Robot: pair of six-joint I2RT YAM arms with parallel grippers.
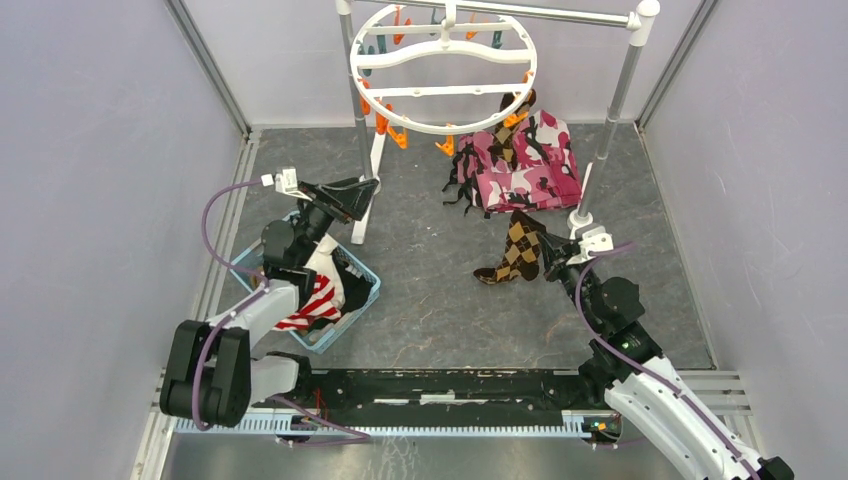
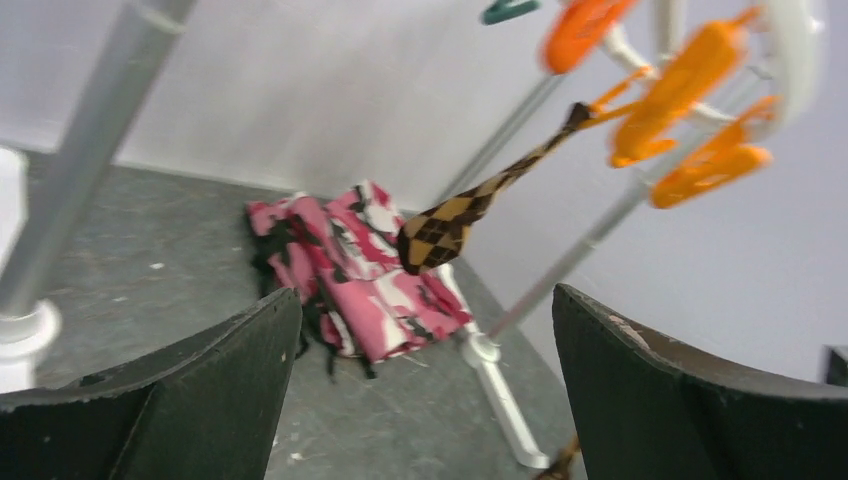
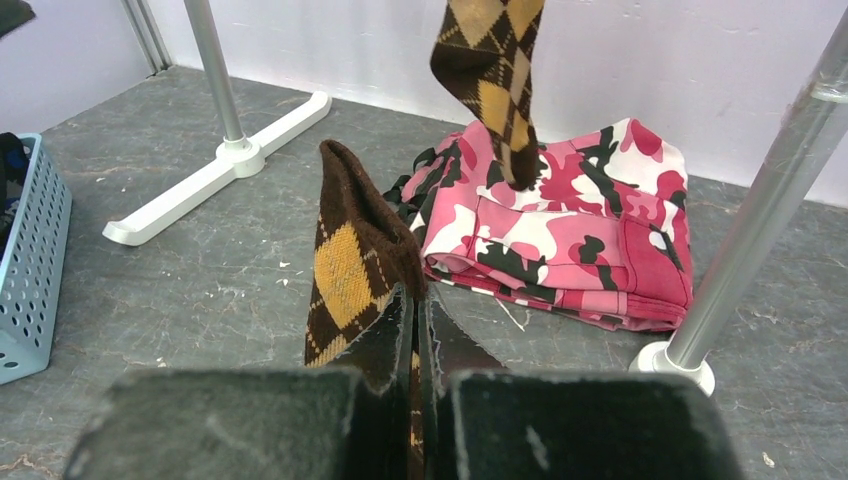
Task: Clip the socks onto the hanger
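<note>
My right gripper is shut on the cuff of a brown argyle sock (image 3: 345, 265), which hangs down with its toe to the left in the top view (image 1: 518, 250). A second argyle sock (image 2: 445, 225) dangles from an orange clip (image 2: 610, 100) on the hanger's right side. The round white hanger (image 1: 365, 95) hangs from a metal rail and carries several orange and dark green clips. Away to the left, my left gripper (image 1: 362, 190) is open and points right; nothing is between its fingers in the left wrist view.
A blue basket (image 1: 365, 305) with striped and dark clothes stands under the left arm. Folded pink camouflage cloth (image 1: 530, 185) lies at the back. Upright poles (image 1: 605, 130) stand on both sides of the hanger. The middle of the floor is clear.
</note>
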